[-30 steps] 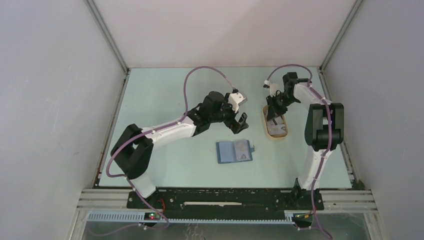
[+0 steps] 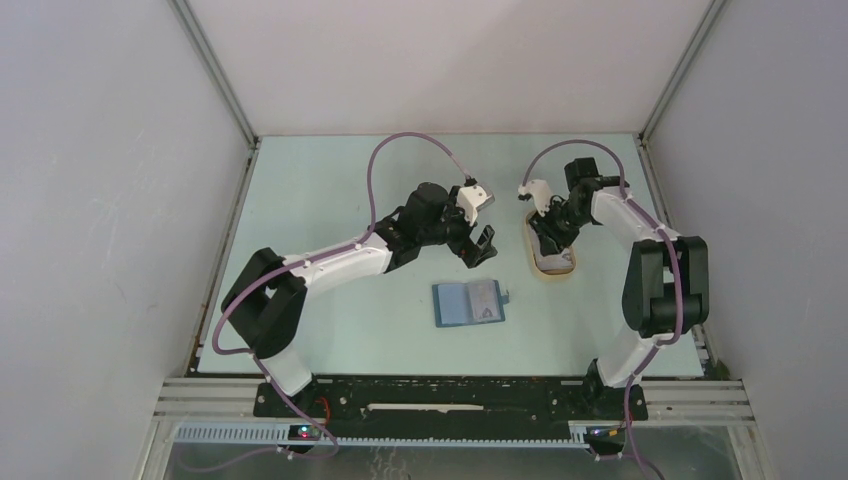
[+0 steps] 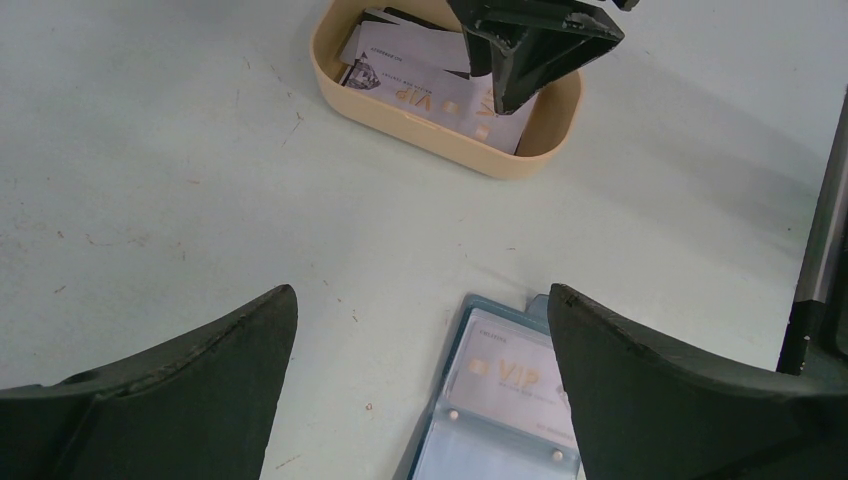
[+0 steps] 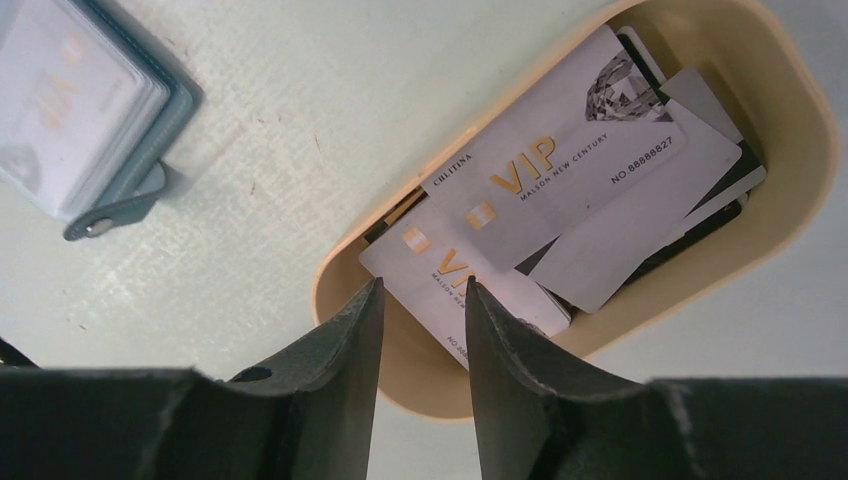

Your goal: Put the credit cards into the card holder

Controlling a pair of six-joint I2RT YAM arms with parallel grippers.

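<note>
A beige oval box (image 4: 800,190) holds several white VIP cards (image 4: 560,150) and some darker ones. My right gripper is over the box's near end, fingertips a small gap apart above a VIP card, none clearly held. The blue card holder (image 2: 452,303) lies open toward the table's front, with VIP cards in one side (image 3: 510,382). My left gripper stands open above the table, left of the box, with nothing between its fingers.
The pale table (image 2: 300,190) is clear at the back and left. The box sits right of and behind the holder, close to my right arm.
My right arm has shifted toward the front of the table, with its gripper still over the box. The left arm, box and holder have not moved.
</note>
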